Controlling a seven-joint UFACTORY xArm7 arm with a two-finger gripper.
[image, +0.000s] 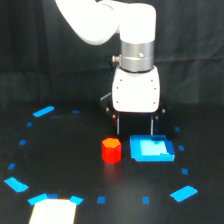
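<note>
A small red block (111, 150) with a six-sided outline stands on the black surface, left of centre. Just to its right lies a blue square (165, 148) with a paler, light-blue patch (151, 147) inside it. Above and between these two hangs my gripper (135, 128) under the white arm. Its dark, thin fingers are spread apart, and nothing shows between them. How high the fingertips are over the surface is hard to judge in the dark.
Blue tape strips (183, 193) and small blue dots mark the black surface around the middle. A pale, square-topped object (52, 212) sits at the bottom left edge. The surface at the right and far left looks free of standing things.
</note>
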